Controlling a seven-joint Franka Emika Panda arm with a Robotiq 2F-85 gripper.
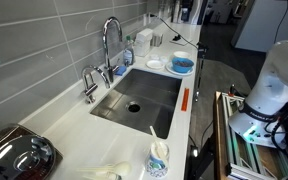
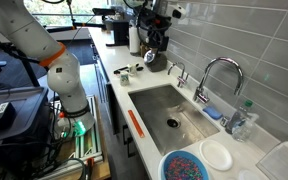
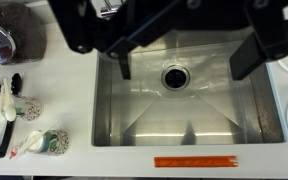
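Note:
My gripper stands open above the sink [image 3: 144, 132], its two fingers wide apart and nothing between them. In exterior view 2 the gripper [image 2: 154, 42] hangs high over the sink, while exterior view 1 shows only the arm's base. An orange-red strip [image 3: 196, 161] lies flat on the counter along the sink's front edge; it also shows as an orange strip [image 1: 185, 99] in exterior view 1. A patterned cup [image 1: 158, 160] holding utensils stands near the counter's front, with a second patterned cup [image 3: 27, 107] close by.
A blue-filled bowl [image 2: 183, 167] and a white plate [image 2: 216, 153] sit beyond the sink. Bottles [image 1: 128, 52] and a tall faucet [image 1: 112, 42] line the wall side. A dark pot with a lid [image 1: 22, 160] occupies the near left corner.

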